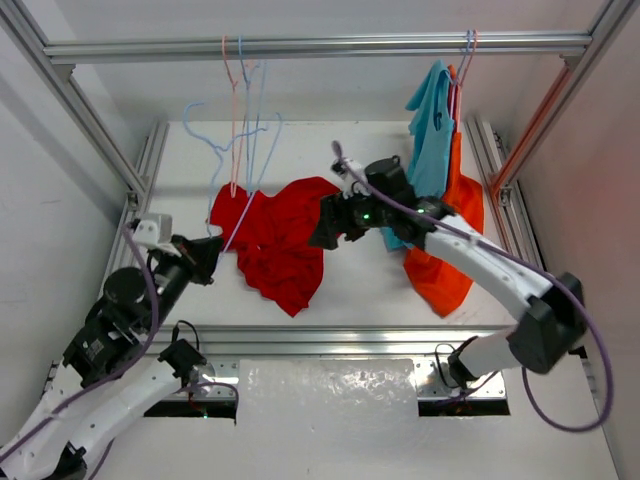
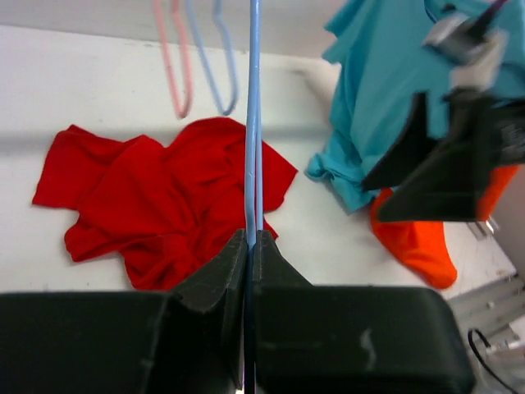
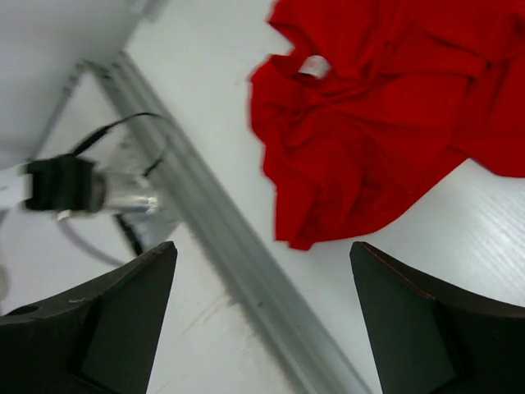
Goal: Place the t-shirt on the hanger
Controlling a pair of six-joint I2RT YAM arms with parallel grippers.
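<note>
A red t-shirt (image 1: 280,240) lies crumpled on the white surface, spread in the left wrist view and partly seen in the right wrist view (image 3: 369,123). My left gripper is shut on a thin blue hanger (image 2: 253,123), which it holds in front of the shirt's left side, off the rail; in the top view the hanger's hook (image 1: 192,108) points up and left. My right gripper (image 1: 318,225) is over the surface by the shirt's right edge. In the right wrist view its fingers (image 3: 426,312) stand apart, with nothing between them.
A metal rail (image 1: 350,46) spans the top, carrying empty pink and blue hangers on the left. On the right hang a teal shirt (image 1: 430,140) and an orange garment (image 1: 450,270). Bare white surface lies between them and the red shirt.
</note>
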